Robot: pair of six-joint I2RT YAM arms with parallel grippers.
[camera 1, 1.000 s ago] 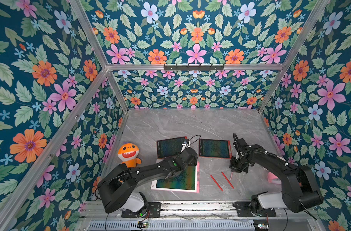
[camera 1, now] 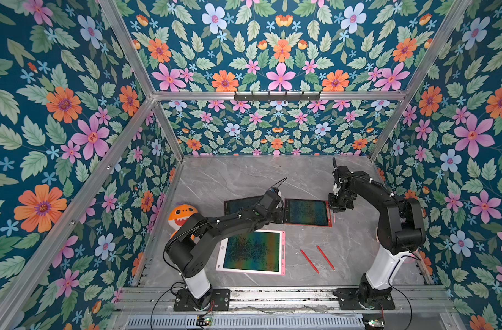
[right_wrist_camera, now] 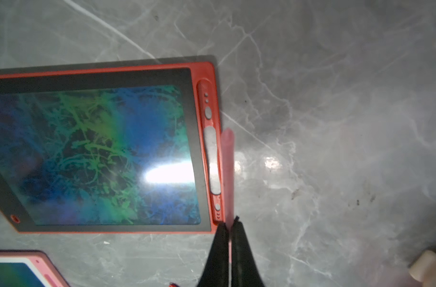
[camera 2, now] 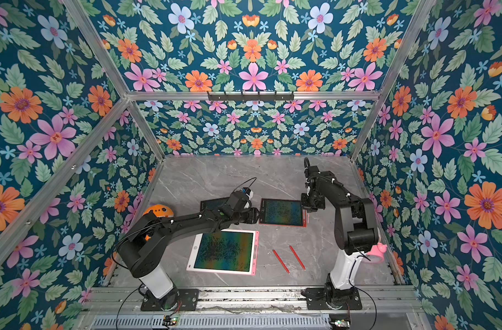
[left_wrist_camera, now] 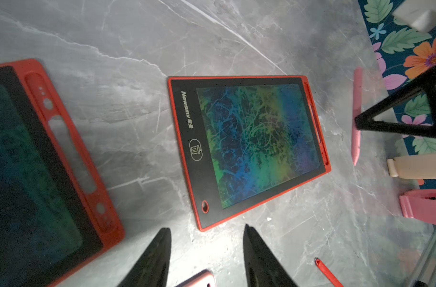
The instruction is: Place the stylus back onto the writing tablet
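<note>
A pink stylus (right_wrist_camera: 227, 177) is held upright-looking in my right gripper, shut on it, over the right edge of the middle red tablet (right_wrist_camera: 108, 143), near its stylus slot. In the left wrist view the stylus (left_wrist_camera: 356, 105) shows beside that tablet (left_wrist_camera: 256, 138). My left gripper is open and empty, above the tablets. A second red-framed tablet (left_wrist_camera: 26, 167) lies to the left; a white-and-pink tablet (camera 1: 251, 250) lies at the front.
Two red styluses (camera 2: 280, 260) lie front right of the tablets. An orange shark toy (camera 1: 182, 214) sits at the left, a pink object (camera 2: 374, 253) at the right. The back of the table is clear.
Both arms have moved toward the back, the right gripper rising and the left sinking slightly. My right gripper has carried the pink stylus from the front right up beside the middle tablet's right edge.
</note>
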